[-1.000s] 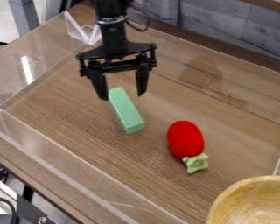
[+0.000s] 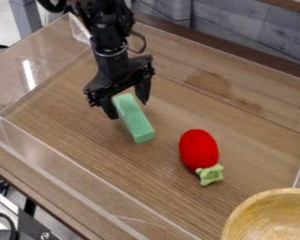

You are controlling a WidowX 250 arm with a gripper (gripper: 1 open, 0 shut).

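Note:
The black gripper (image 2: 117, 90) is open, its fingers spread to either side of the upper end of a light green block (image 2: 136, 126), which lies on the wooden table (image 2: 59, 131). Whether the fingers touch the block cannot be told.
A red strawberry-like object (image 2: 199, 150) with a green top lies to the right of the block. A yellow bowl (image 2: 268, 221) stands at the bottom right corner. The table's left edge shows beside a dark gap; the back right and left parts of the table are clear.
The arm has turned and shifted slightly left, so the gripper now appears more side-on at the block's upper end. The block and red object stay in place.

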